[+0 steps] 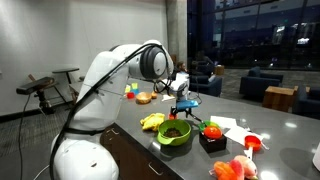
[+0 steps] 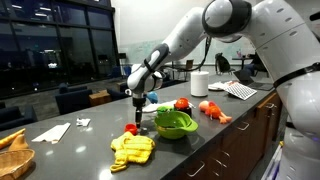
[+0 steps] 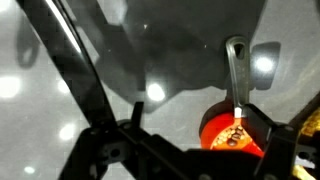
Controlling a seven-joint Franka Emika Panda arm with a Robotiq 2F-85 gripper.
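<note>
My gripper stands open above the grey table, nothing between its fingers. Under its right side in the wrist view is a red cup holding something orange and white, with a metal utensil handle reaching out over its rim. Exterior view 1 has the gripper low over the table, close to the red cup and behind the green bowl. From the other side, exterior view 2 shows the gripper just behind the cup.
A green bowl with dark contents, a yellow cloth and a black box with a red round item crowd the near side. Orange-red items lie nearer the camera. A wicker basket stands at one end. Open table lies behind.
</note>
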